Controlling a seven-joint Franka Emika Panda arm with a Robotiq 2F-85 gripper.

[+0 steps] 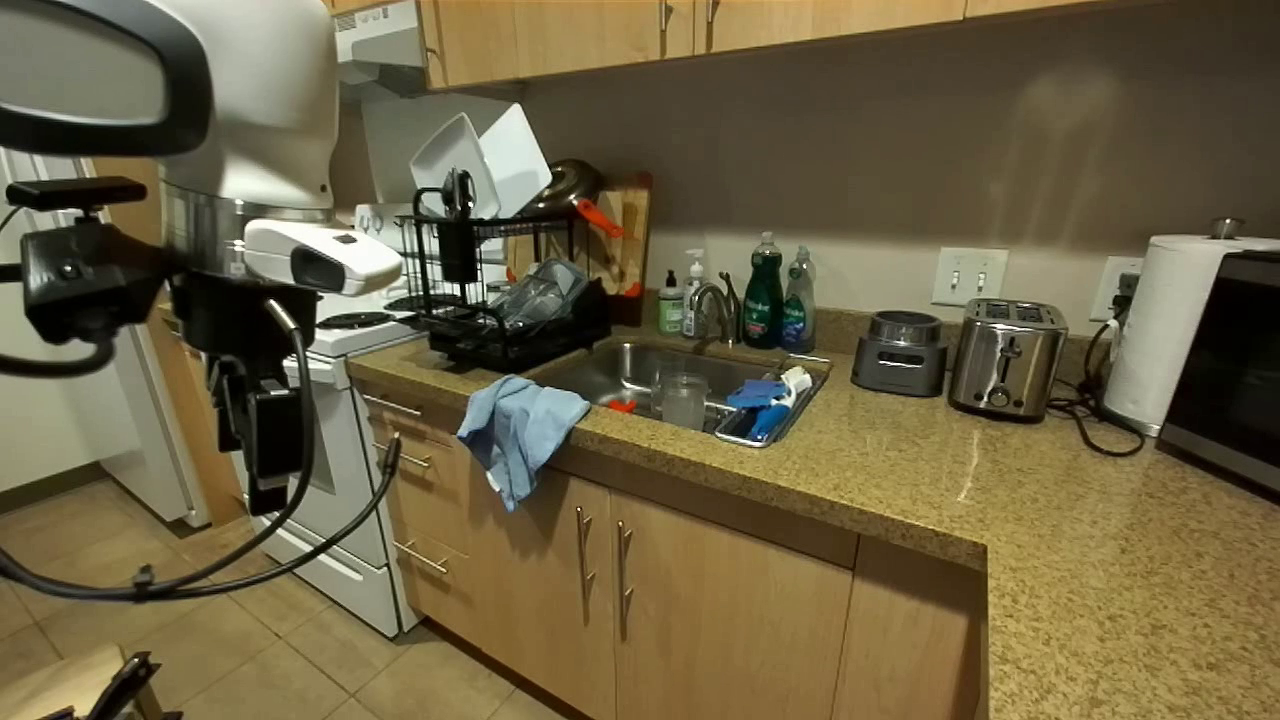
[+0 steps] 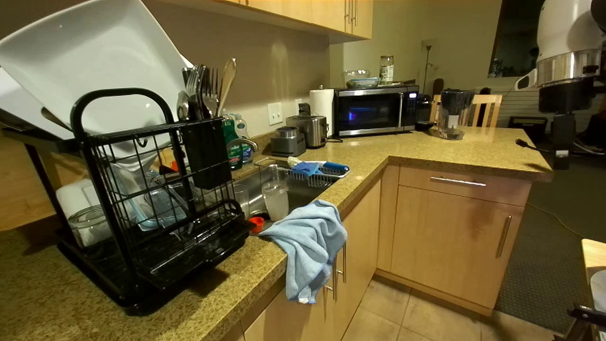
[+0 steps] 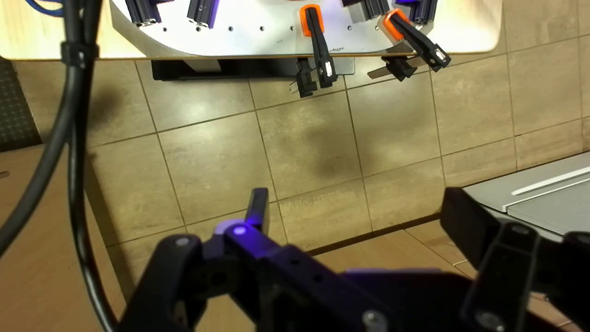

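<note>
My gripper stands open in the wrist view, with its two black fingers wide apart and floor tiles and a wooden cabinet front showing between them. In the first exterior view the gripper points down at the left, in front of the stove and away from the counter. At the right of the second exterior view, the gripper hangs beyond the counter's end. A light blue cloth drapes over the counter's front edge beside the sink. Inside the sink are clear cups and a small red item.
A black dish rack holds white dishes and cutlery. A sink-side rack holds a blue brush. Soap bottles, a toaster and a microwave line the back. The right counter is largely clear; black cables hang beside my gripper.
</note>
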